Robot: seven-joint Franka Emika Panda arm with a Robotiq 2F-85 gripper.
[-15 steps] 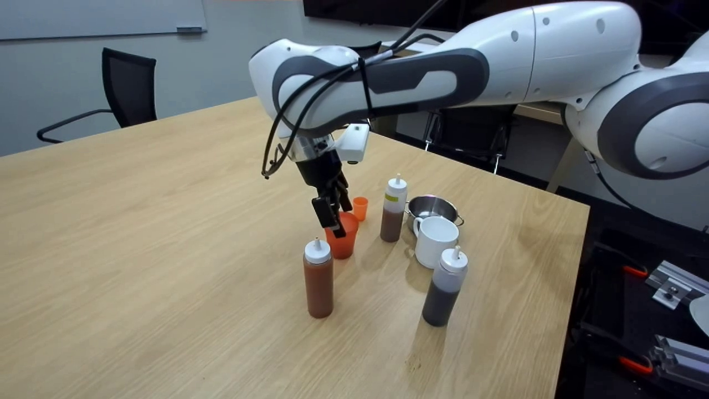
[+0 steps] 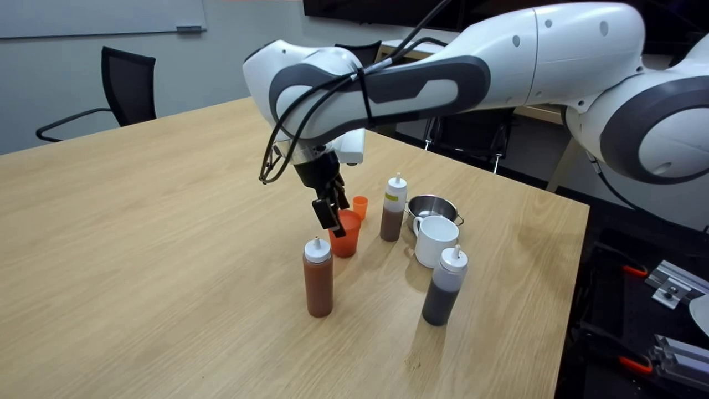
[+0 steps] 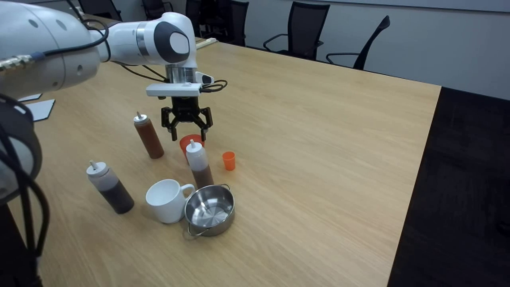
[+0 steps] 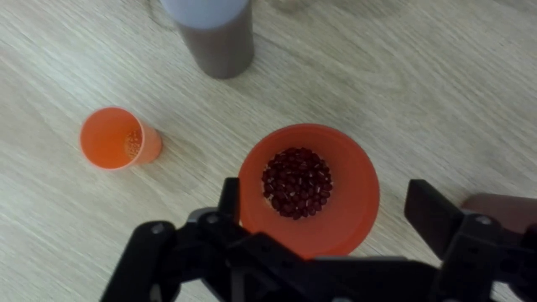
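Note:
A larger red-orange cup (image 4: 352, 211) stands upright on the table with dark red beans (image 4: 297, 183) in its bottom. My gripper is open above it, one finger close to the cup's left rim and the other well apart on the right, in the wrist view. Seen from exterior view 2, the gripper (image 3: 189, 136) hangs over the red cup (image 3: 191, 139), which is partly hidden behind a bottle. A smaller orange cup (image 4: 108, 141) holding some pale grains stands to the left in the wrist view.
Around the cup stand a red-brown sauce bottle (image 2: 318, 282), a half-full brown bottle (image 2: 392, 223) and a dark sauce bottle (image 2: 443, 296). A white mug (image 3: 165, 203) and a steel pot (image 3: 210, 210) sit close together. Much of the table (image 3: 325, 158) is clear.
The red cup has shifted slightly to the right in exterior view 1. The arm has tilted a little, its wrist moving left. The bottles, mug and pot look unmoved.

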